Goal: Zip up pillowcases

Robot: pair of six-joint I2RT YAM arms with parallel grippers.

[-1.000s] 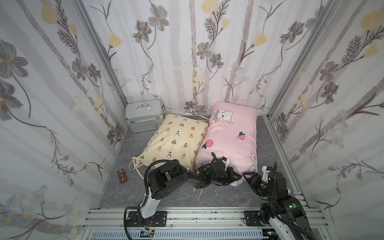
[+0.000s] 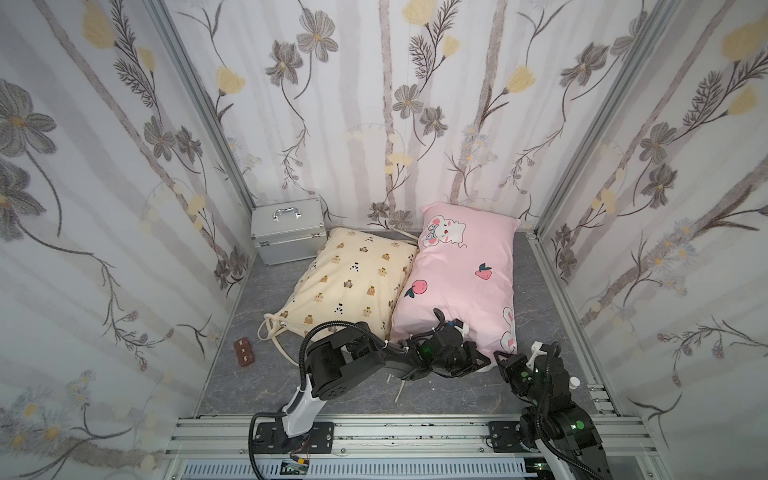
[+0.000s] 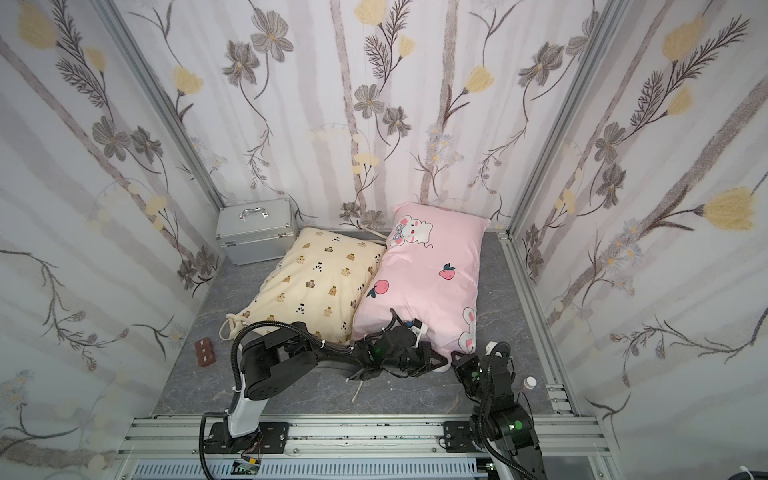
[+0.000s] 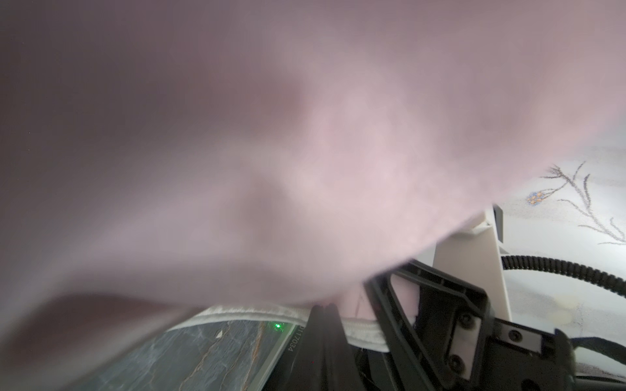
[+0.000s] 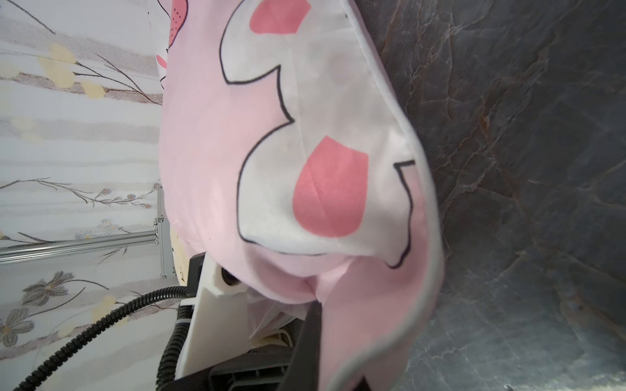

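Note:
A pink printed pillow (image 2: 460,272) lies at the right beside a cream bear-print pillow (image 2: 348,280). My left gripper (image 2: 480,360) and right gripper (image 2: 500,358) face each other at the pink pillow's front right corner. The left wrist view is mostly filled by blurred pink fabric (image 4: 293,143); the left fingers are shut, what lies between them hidden. In the right wrist view, folded pink fabric (image 5: 371,306) with white piping covers much of the right fingertips; that gripper is shut, and whether cloth is between cannot be seen. The zipper is not discernible.
A silver case (image 2: 288,236) stands at the back left. A small brown object (image 2: 244,352) lies at the front left, a white cap-like object (image 3: 529,382) by the right arm. Bare grey floor (image 2: 532,304) shows right of the pink pillow.
Both grippers have moved slightly toward the front and right over the last second, with the pink pillow's front corner shifting a little with them.

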